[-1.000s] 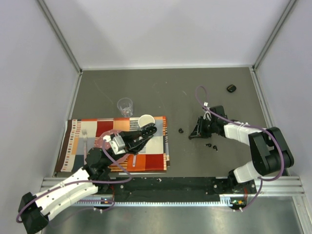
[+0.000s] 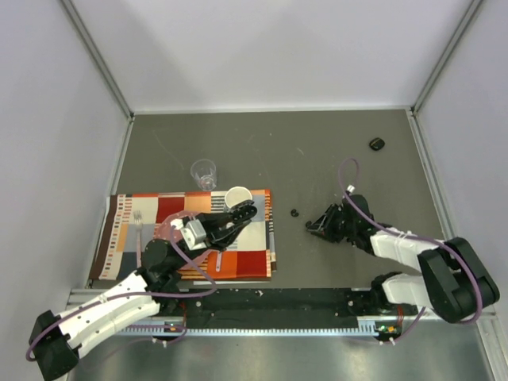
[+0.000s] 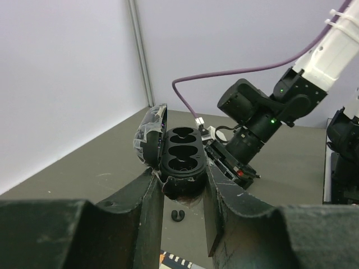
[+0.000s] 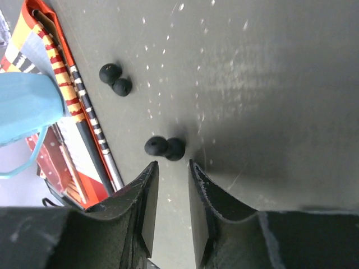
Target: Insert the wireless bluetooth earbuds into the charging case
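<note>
The black charging case [image 3: 183,162] stands with its lid [image 3: 150,134] raised, and my left gripper [image 2: 246,213] is shut on it above the mat. Recesses show in its upper face; whether an earbud sits in any cannot be told. A black earbud [image 4: 165,147] lies on the grey table just beyond the fingertips of my right gripper. Those fingers are parted, with a gap and nothing held between them. Farther toward the mat rests another dark earbud [image 4: 115,79], which the top view shows as a small black piece [image 2: 294,213].
A striped mat [image 2: 171,208] covers the left side, with a light cup [image 2: 237,196], a fork [image 2: 138,238] and a pinkish plate under the left arm. Behind it stands a clear glass [image 2: 204,175]. One black object [image 2: 377,144] lies far right. The table's back middle is bare.
My right arm has shifted rightward and toward the front, its hand tilting lower while the tips stay near the earbud. My right gripper now covers, in the top view, two small dark pieces seen there a second ago. The left arm is still.
</note>
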